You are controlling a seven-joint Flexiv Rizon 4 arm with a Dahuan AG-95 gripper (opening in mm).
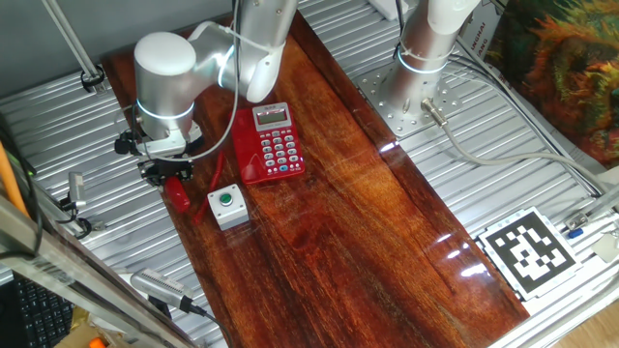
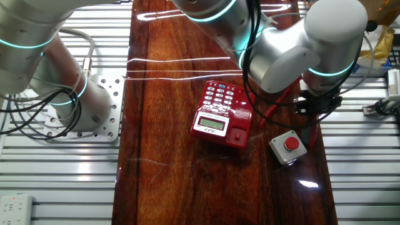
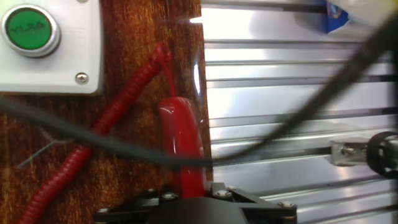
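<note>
The red telephone handset lies along the edge of the wooden board, its near end between the fingers of my gripper. Black finger parts come close against both sides of it in the wrist view, though the pads themselves are hidden. A coiled red cord runs from the handset's far end. The red telephone base, with keypad and small screen, sits on the board beside the gripper. Whether the handset is clear of the board is hard to tell.
A white box with a green button stands close to the handset; a box with a red button shows in the second exterior view. A black cable crosses the wrist view. The wooden board is largely clear toward the front.
</note>
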